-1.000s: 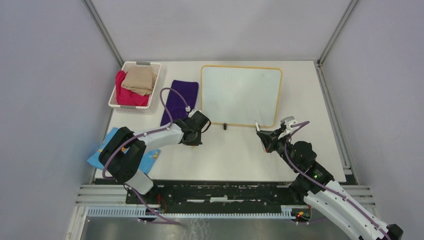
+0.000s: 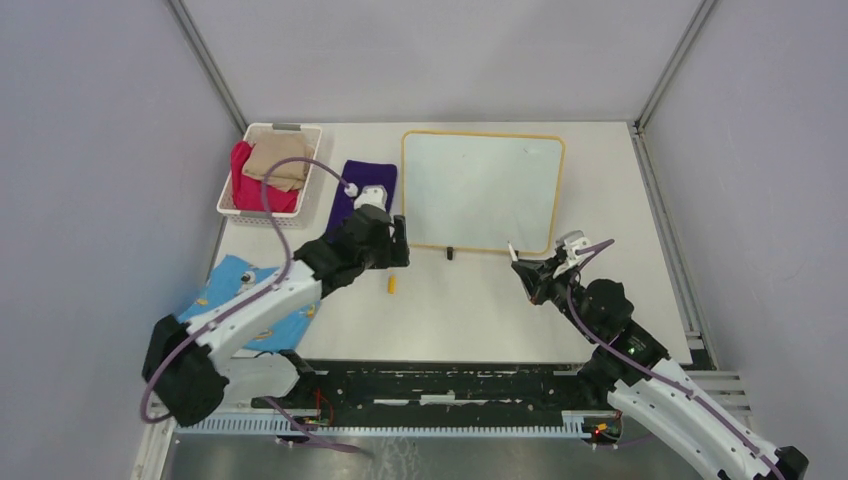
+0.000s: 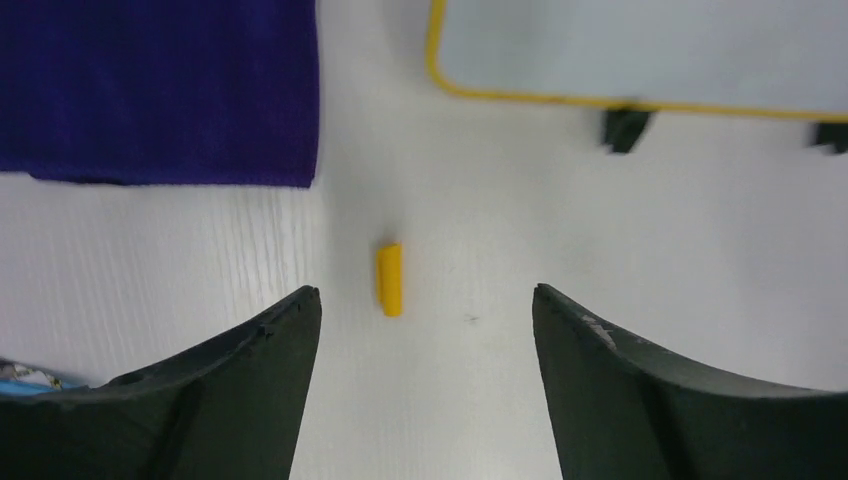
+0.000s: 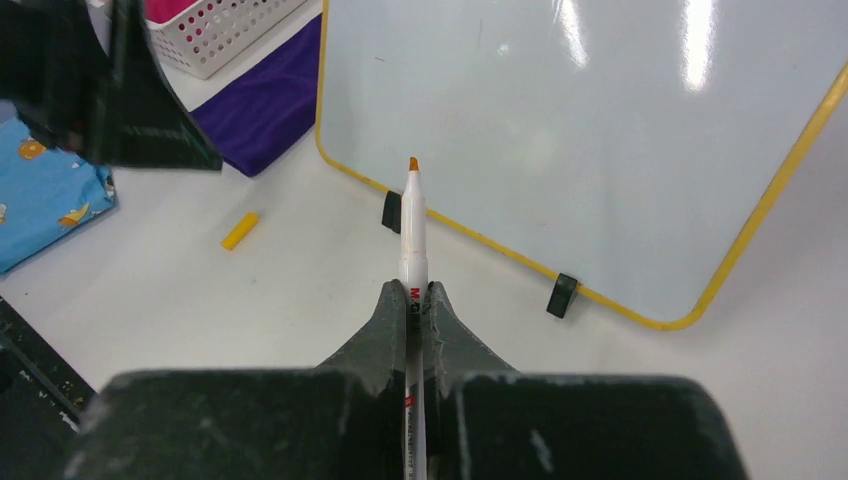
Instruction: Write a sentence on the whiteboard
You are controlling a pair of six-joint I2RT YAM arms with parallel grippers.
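Note:
The whiteboard (image 2: 482, 190) with a yellow frame lies at the back of the table. My right gripper (image 2: 523, 267) is shut on a white marker (image 4: 413, 240), held nearly level with its orange tip bare and towards the board, before the board's lower right. My left gripper is open over the table, left of the board, with a small yellow piece (image 3: 390, 280), apparently the marker's cap, lying on the table below and between its fingers in the left wrist view.
A purple cloth (image 3: 170, 90) lies left of the board, a basket (image 2: 228, 208) of cloths at back left, a blue cloth (image 4: 50, 200) at front left. Black clips (image 4: 562, 295) sit on the board's lower edge. The front middle is clear.
My left arm has risen away from the table, uncovering the yellow piece, and is blurred with movement. The right arm has barely moved, the marker still in its gripper.

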